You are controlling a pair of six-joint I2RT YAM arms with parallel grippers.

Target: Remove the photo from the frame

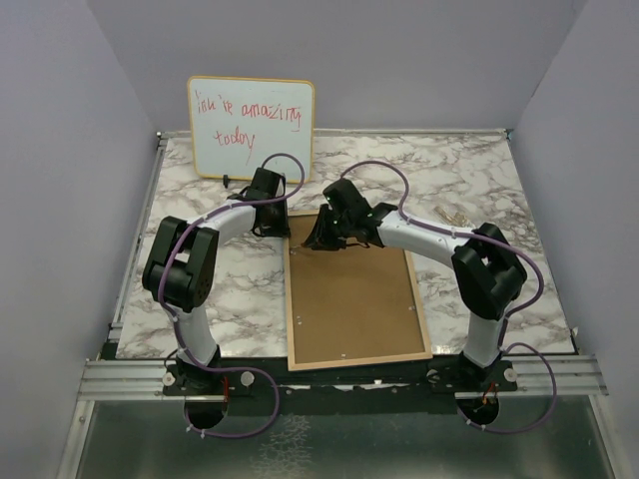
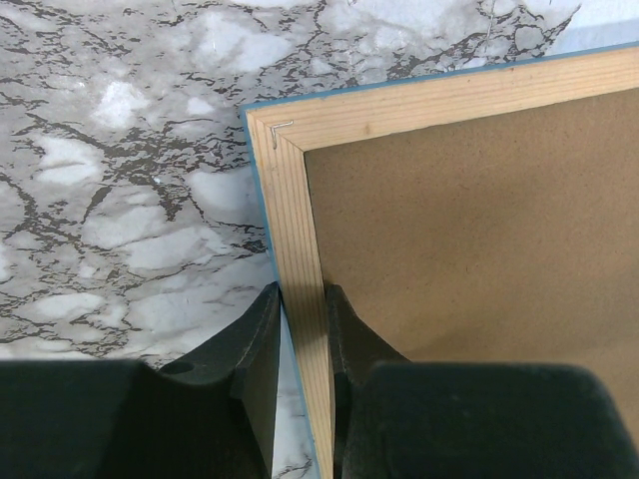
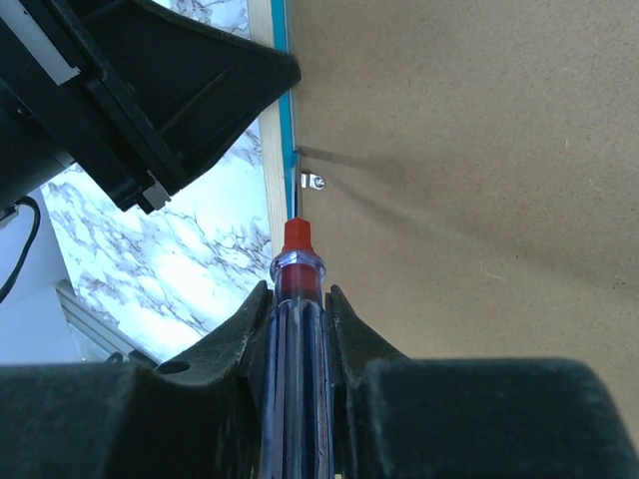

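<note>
Face down lies a picture frame (image 1: 290,314) with a pale wooden border and a brown backing board (image 1: 354,299). My left gripper is shut on the frame's left border (image 2: 292,205), below the stapled corner. In my right gripper, also shut, is a screwdriver (image 3: 297,334) with a clear and red handle. Its thin shaft reaches the inner edge of the border, beside a small metal tab (image 3: 314,181) on the board. Whether the tip is under the tab cannot be made out. Whatever lies beneath the board is hidden.
A whiteboard (image 1: 252,125) with red writing stands behind the frame. Marble tabletop (image 1: 479,180) is free at the right and at the left. More small metal tabs sit along the frame's inner edges.
</note>
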